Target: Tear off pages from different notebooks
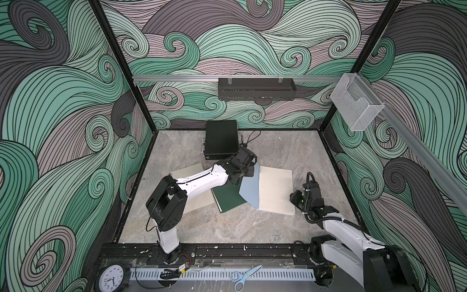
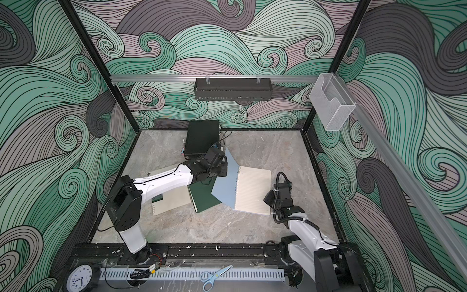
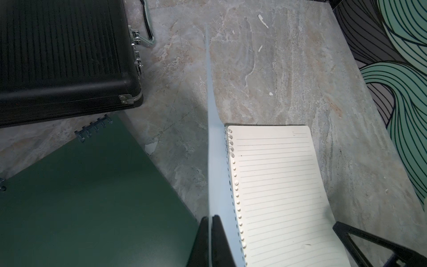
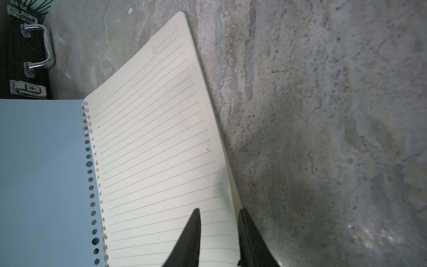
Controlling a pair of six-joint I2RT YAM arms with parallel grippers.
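The notebook lies open on the table, its lined white pages (image 1: 276, 190) facing up and its light blue cover (image 3: 218, 173) lifted along the spiral binding. My left gripper is shut on the cover, the thin blue sheet standing between its fingertips. At the notebook's right edge, my right gripper is partly open, one finger over the page and the other outside the edge. Along that edge the page is slightly raised from what lies under it. A dark green notebook (image 3: 111, 191) and a cream notebook (image 2: 167, 200) lie to the left, partly hidden under the left arm.
A black case (image 1: 221, 138) stands at the back left, close behind the left gripper. Bare tabletop (image 1: 287, 148) extends behind the open notebook. On the front rail lie blue scissors (image 1: 245, 277) and a round clock (image 1: 111, 278). A mesh basket (image 1: 357, 101) hangs on the right.
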